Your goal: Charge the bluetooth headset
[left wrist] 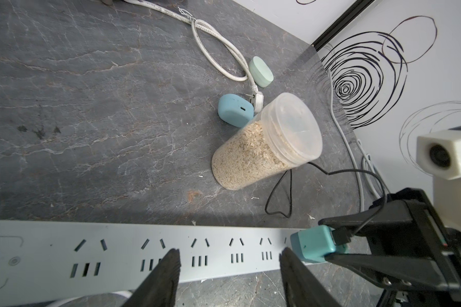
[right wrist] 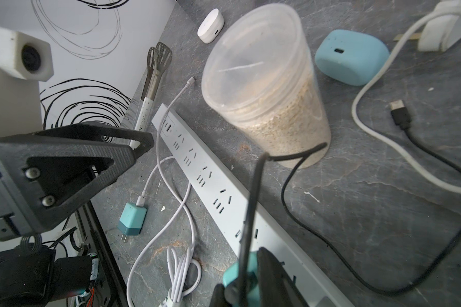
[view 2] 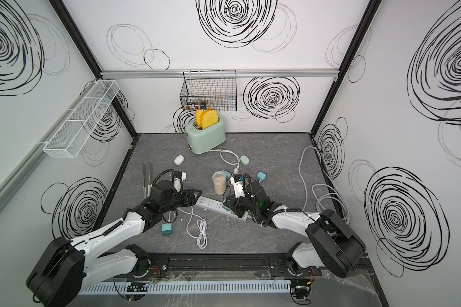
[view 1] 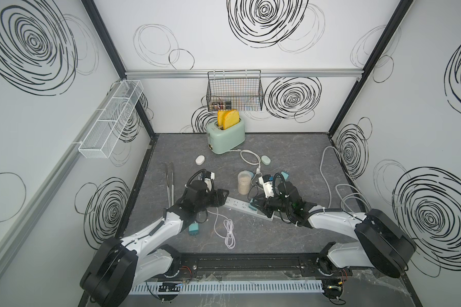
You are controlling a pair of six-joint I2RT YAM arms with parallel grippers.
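Observation:
Shut on a teal charger plug (left wrist: 314,243), my right gripper is at the power strip's right part; a black cable runs from the plug. Whether its prongs sit in a socket is hidden. The white power strip (left wrist: 123,253) lies below my left gripper, which is open and empty. On the table, a blue headset case (right wrist: 351,57) with a port rests behind the oats jar. The cable's loose black USB-C end (right wrist: 400,113) lies near that case. A white case (right wrist: 210,25) and a pale green case (left wrist: 261,71) lie farther off.
The oats jar (right wrist: 271,92) stands close behind the strip. A second teal charger (right wrist: 132,219) with a white cable lies in front of it. The toaster (view 1: 226,138) stands at the back; its white cord (left wrist: 225,43) curves toward the jar.

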